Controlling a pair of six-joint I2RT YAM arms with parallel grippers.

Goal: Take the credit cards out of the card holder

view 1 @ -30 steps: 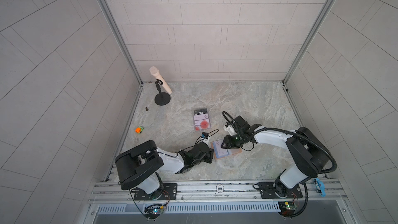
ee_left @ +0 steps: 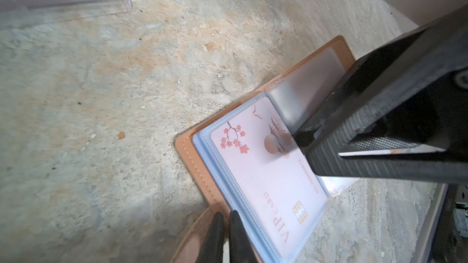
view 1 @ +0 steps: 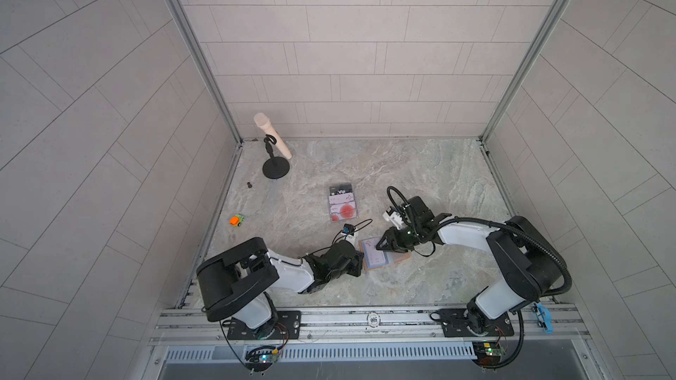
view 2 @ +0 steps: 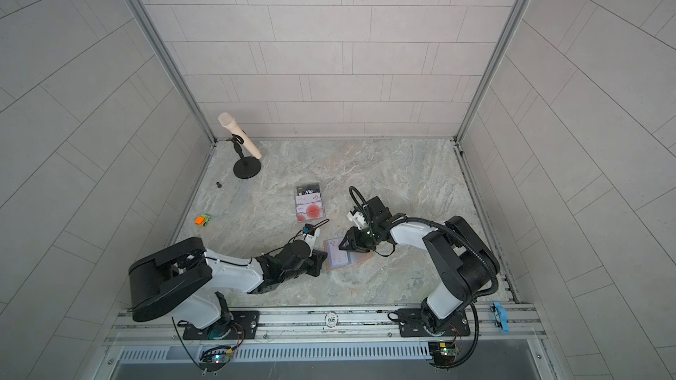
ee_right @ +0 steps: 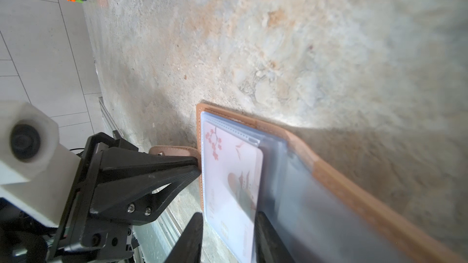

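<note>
The tan-edged card holder (ee_left: 199, 169) lies open on the table, with clear sleeves inside. In its top sleeve sits a pale pink VIP card (ee_left: 263, 165) with a blossom print. At the holder's left side, my left gripper is shut on its tan cover flap. Over the card, my right gripper has its fingers part open. One of its fingers (ee_right: 263, 238) is at the card's edge by the sleeve opening; the other (ee_right: 191, 238) stands over the card's face. Whether they touch the card is hard to tell.
A clear box of cards (view 1: 343, 204) lies behind the holder. Farther back left stand a microphone (view 1: 272, 133) and its black stand (view 1: 275, 166). A small toy truck (view 1: 236, 220) is at the left. The back right of the table is clear.
My right gripper and forearm have shifted slightly to the right over the holder. The left arm stays in place, as does the holder.
</note>
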